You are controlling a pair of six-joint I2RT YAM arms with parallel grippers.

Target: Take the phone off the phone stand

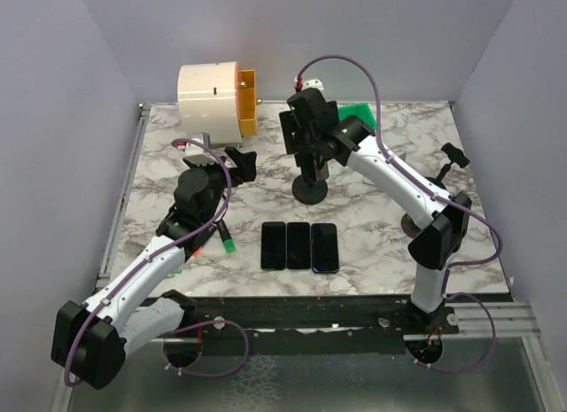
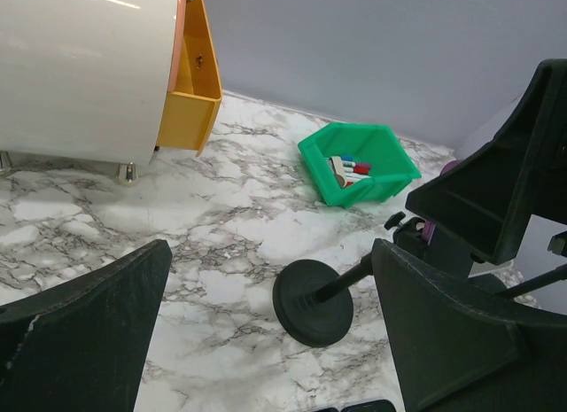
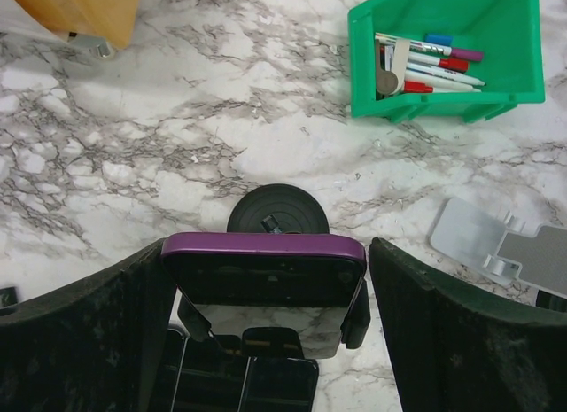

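Note:
A phone with a purple edge (image 3: 266, 245) sits on the black phone stand, whose round base (image 3: 277, 204) shows behind it; in the top view this stand (image 1: 310, 190) is near the table's middle. My right gripper is around the phone, one finger close against each side; whether it grips cannot be told. In the left wrist view the stand's base (image 2: 312, 304) shows clearly, while the phone is partly covered by my fingers. To the left, my left gripper (image 1: 219, 157) hangs open and empty, apart from the stand.
Several dark phones (image 1: 299, 245) lie flat in front of the stand. A green bin (image 3: 447, 53) with markers is behind it. A white drum with an orange door (image 1: 249, 102) stands at the back left. A grey holder (image 3: 465, 233) lies to the right.

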